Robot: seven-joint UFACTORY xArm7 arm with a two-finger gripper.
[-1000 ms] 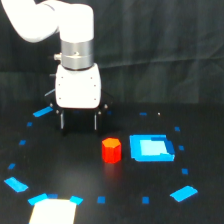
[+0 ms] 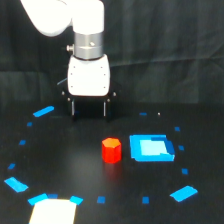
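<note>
A red block (image 2: 111, 150), hexagonal in outline, stands on the dark table near the middle of the view. To its right a blue-taped square frame (image 2: 133, 149) has a white area (image 2: 154, 148) inside it. My gripper (image 2: 90, 107) hangs from the white arm, behind and left of the red block and apart from it. Its thin dark fingers stand wide apart, and nothing shows between them.
A pale yellow square (image 2: 53, 212) is cut off by the front edge. Strips and small squares of blue tape, such as the strip (image 2: 183, 193) at front right, mark the table. Bare table surrounds the red block.
My gripper has moved to the right and higher in the view. The red block and the taped frame have not moved.
</note>
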